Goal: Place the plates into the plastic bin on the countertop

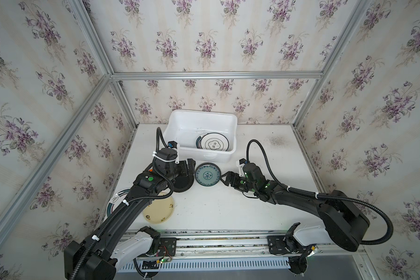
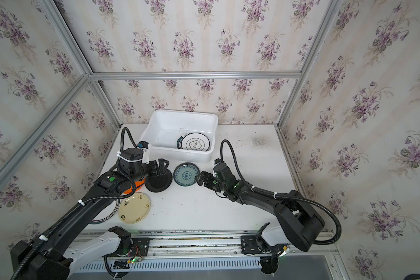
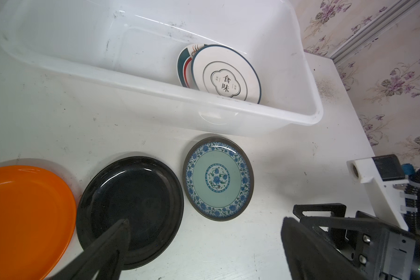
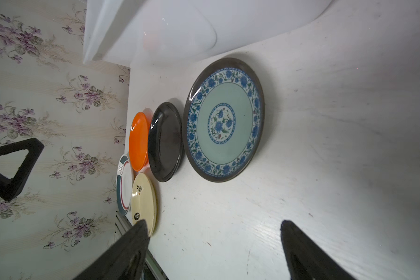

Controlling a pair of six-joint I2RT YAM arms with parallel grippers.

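Observation:
A white plastic bin [image 2: 154, 151] stands at the back of the countertop, two plates [image 3: 226, 74] leaning together inside it. In front of it lie the blue-patterned plate [image 4: 224, 119], a black plate [image 3: 130, 210] and an orange plate [image 3: 25, 219]. A yellow plate [image 2: 134, 208] and a white plate [image 4: 124, 184] with a dark teal rim rest at the front left. My left gripper hangs open over the black plate's side, empty. To the right of the blue-patterned plate, my right gripper has its fingers apart with nothing between them.
Countertop to the right of the blue-patterned plate is bare [image 1: 275, 154]. Both arms reach in from the front, their grippers facing each other across that plate. Papered walls close off the back and sides.

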